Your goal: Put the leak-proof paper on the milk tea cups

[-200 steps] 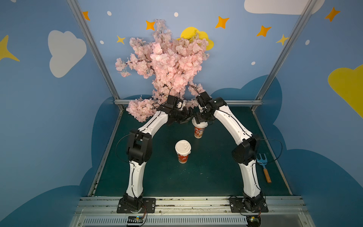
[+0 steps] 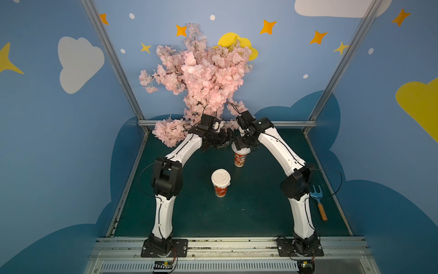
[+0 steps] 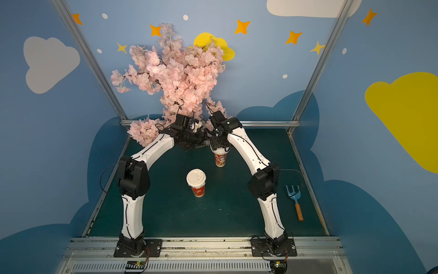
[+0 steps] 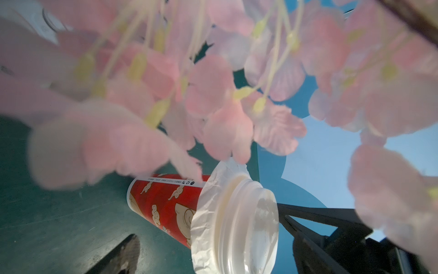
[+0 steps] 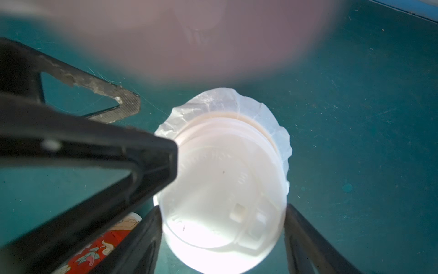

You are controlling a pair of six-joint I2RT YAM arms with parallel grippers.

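The back cup [image 2: 240,159] stands upright, red with pale cloud patterns. Its white lid [image 5: 219,201] is on, and the crinkled white paper [image 4: 204,223] pokes out all round below it. My right gripper is open, its fingers either side of this lid in the right wrist view. Open too, my left gripper is at the same cup's top from the left; its fingers show at the bottom of the left wrist view with the lid between them. Closer to the front stands a second lidded cup [image 2: 220,183], with pale paper edging under its lid.
Pink blossom branches [image 2: 205,73] hang at the back, crowding my left gripper and covering much of the left wrist view. A blue fork with a wooden handle [image 2: 322,212] lies at the right edge. The front of the green table [image 2: 255,210] is bare.
Almost nothing differs: both my arms have shifted very slightly, while both cups look still.
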